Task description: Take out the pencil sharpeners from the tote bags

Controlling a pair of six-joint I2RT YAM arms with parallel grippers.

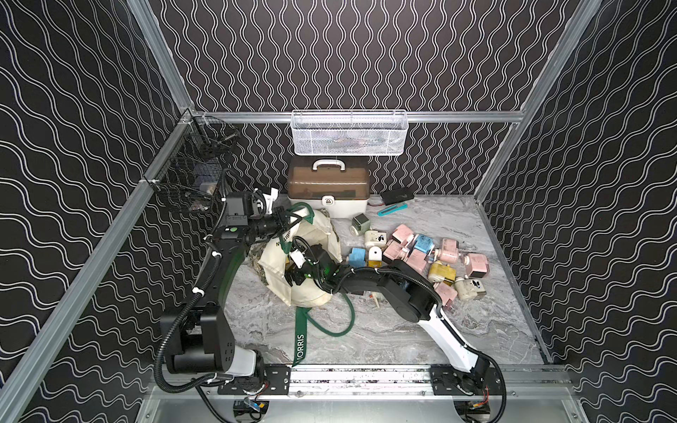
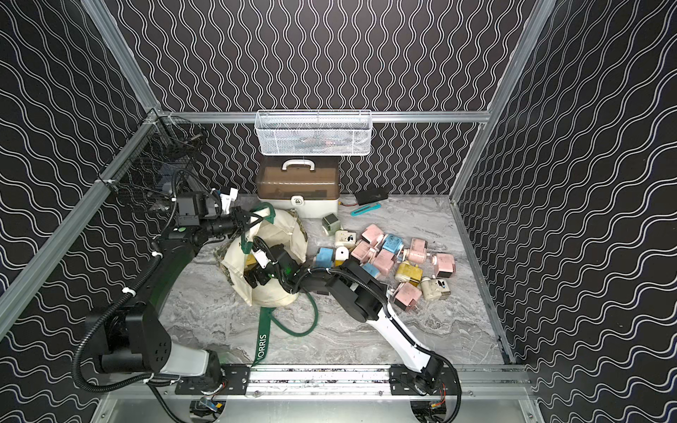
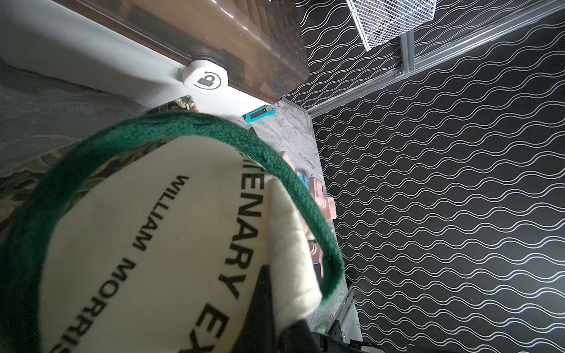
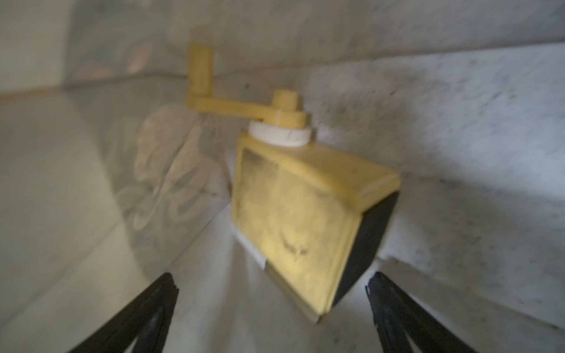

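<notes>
A cream tote bag (image 1: 277, 283) with green handles stands on the left of the table, its mouth spread wide. At its far rim my left gripper is shut on the edge of the bag's cloth; a green handle (image 3: 176, 122) loops across that wrist view. Inside the bag lies a yellow pencil sharpener (image 4: 288, 226) with a crank, tilted against the pale lining (image 4: 470, 117). My right gripper reaches into the bag and stands open. The sharpener is ahead of its fingers (image 4: 150, 309), roughly centred between them and not held.
Several pink, blue, yellow and cream sharpeners (image 1: 442, 272) lie crowded right of the bag, partly under my right arm. Behind the bag stands a brown-lidded box (image 1: 328, 184). A turquoise cutter (image 1: 392, 209) lies beside it. The table's right front is clear.
</notes>
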